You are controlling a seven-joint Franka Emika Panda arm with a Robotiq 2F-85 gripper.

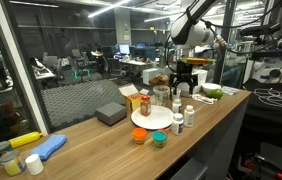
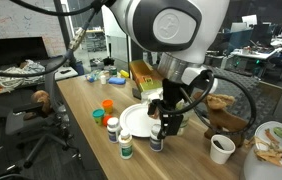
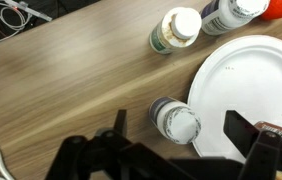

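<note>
My gripper is open, its dark fingers spread on either side of a white-capped bottle (image 3: 178, 124) with a dark label. In exterior view 2 this bottle (image 2: 157, 139) stands upright on the table below the gripper, beside the white plate (image 2: 136, 122). I cannot tell how far down its sides the fingers reach. Two more white-capped bottles stand close by: one (image 3: 185, 24) near the plate and another (image 3: 228, 13) at the top of the wrist view.
An orange cup (image 1: 140, 134) and a green cup (image 1: 160, 140) stand left of the bottles. A small box (image 1: 133, 101) and a dark grey block (image 1: 111, 113) are behind the plate. A blue cloth and some jars lie along the table's left part.
</note>
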